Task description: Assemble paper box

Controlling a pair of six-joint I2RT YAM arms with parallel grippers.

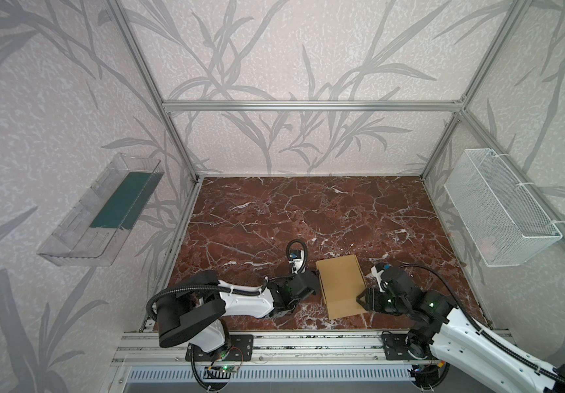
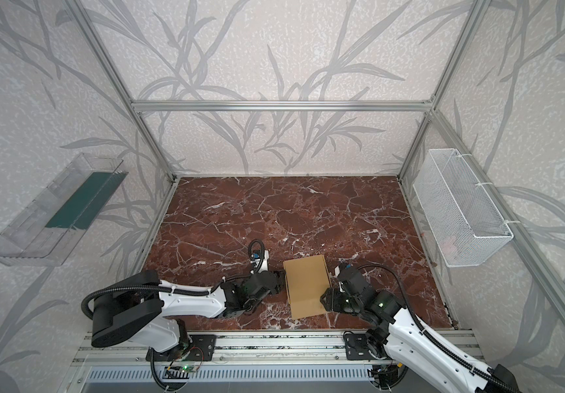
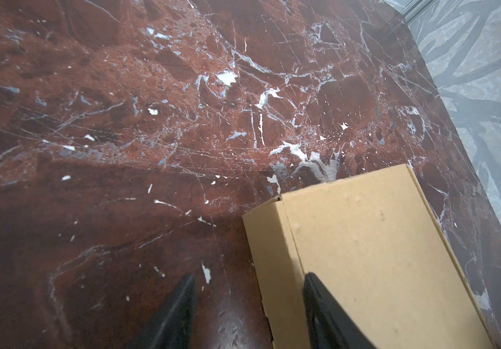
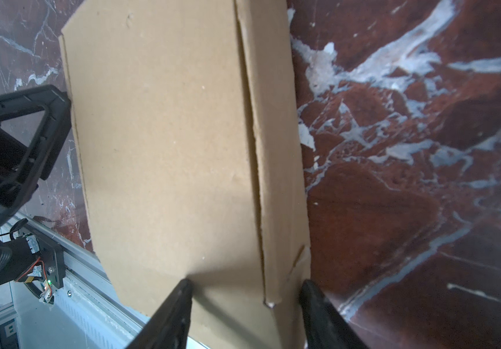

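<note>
A brown cardboard box (image 1: 342, 286), lid closed flat, lies near the table's front edge. My left gripper (image 1: 315, 283) is at its left side. In the left wrist view that gripper's fingers (image 3: 330, 317) stand apart, one of them overlapping the box's side edge. From the right, my right gripper (image 1: 363, 300) meets the box near its front right corner. Its fingers (image 4: 172, 317) are spread in the right wrist view, one over the top face, the other by the side wall. A narrow gap shows between lid and side flap (image 4: 268, 174). Whether the fingers press the card is unclear.
The marble table (image 1: 308, 209) is clear behind the box. A clear bin (image 1: 76, 249) hangs on the left wall, a white mesh basket (image 1: 512, 222) on the right. Metal rails (image 1: 335, 337) run along the front edge.
</note>
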